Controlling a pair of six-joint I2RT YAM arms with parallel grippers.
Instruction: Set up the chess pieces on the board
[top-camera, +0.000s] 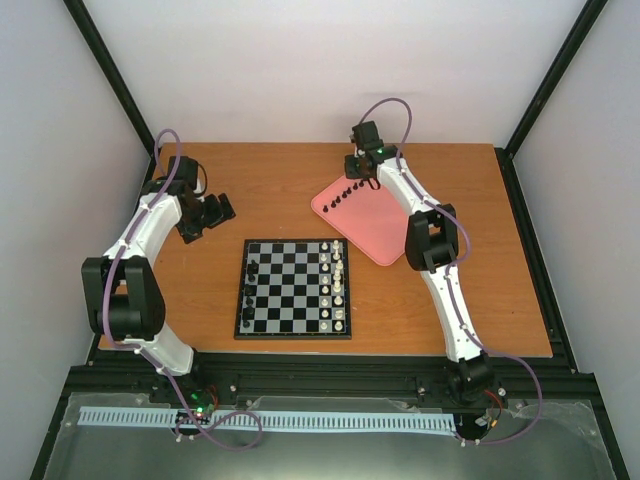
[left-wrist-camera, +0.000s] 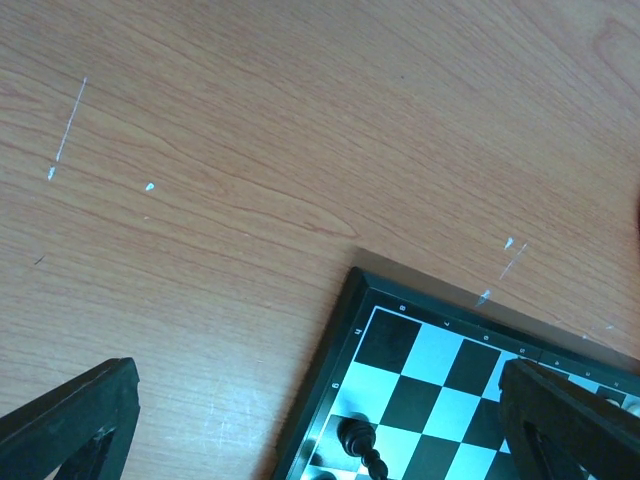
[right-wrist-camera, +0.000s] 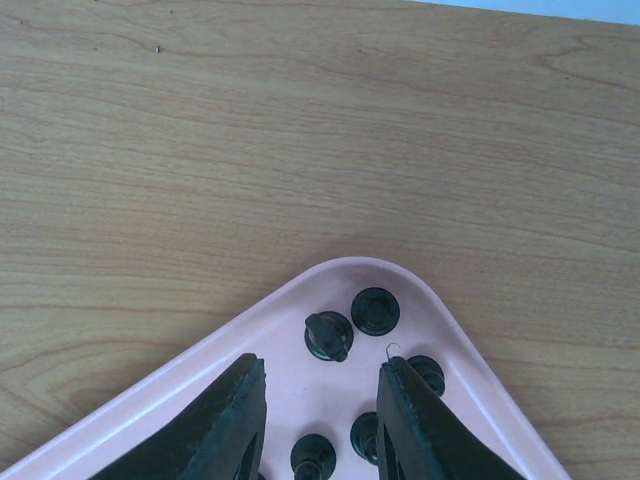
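White pieces (top-camera: 338, 288) fill two columns on the right side of the chessboard (top-camera: 294, 337). Along its left side stands one column of black pieces (top-camera: 249, 290); one tall black piece (left-wrist-camera: 357, 437) shows near the board's corner in the left wrist view. More black pieces (top-camera: 343, 195) stand in a row in the pink tray (top-camera: 385, 235). Over the tray's far corner is my right gripper, its fingers part open with no piece held between them; several black pieces (right-wrist-camera: 375, 311) lie below and around. My left gripper is wide open and empty, up and left of the board.
Bare wooden table (top-camera: 270, 185) lies between the left arm and the tray. To the right of the tray and board the table is clear too. The tray has a raised rim (right-wrist-camera: 200, 350).
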